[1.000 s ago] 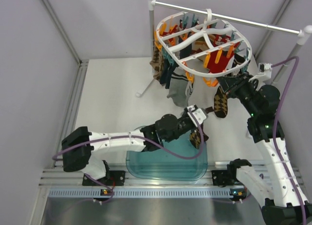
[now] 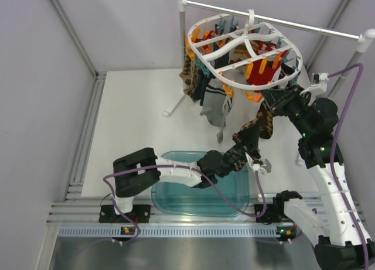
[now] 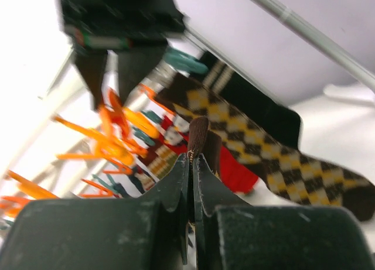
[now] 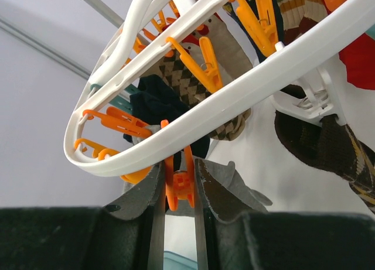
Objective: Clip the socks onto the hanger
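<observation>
A round white hanger (image 2: 193,50) carries clips and several socks. My left gripper, below the hanger's near rim, is shut on a dark brown patterned sock (image 3: 198,134); part of this sock (image 2: 235,159) hangs below the fingers. At the near-right rim, my right gripper is shut on the handles of an orange clip (image 4: 183,188). The clip's upper end is around the white rim. A matching patterned sock (image 2: 266,119) hangs under the rim, beside the left gripper. In the right wrist view, no sock shows in the held clip.
Behind the held clip hangs a grey sock (image 2: 212,106). More orange clips (image 4: 205,65) line the ring. A teal bin (image 2: 164,202) lies beneath the left arm, and the white table (image 2: 135,118) at left is clear.
My left gripper has risen and moved right toward the hanger rim, turning upward and lifting the patterned sock from over the bin. The right gripper has stayed nearly still at the rim.
</observation>
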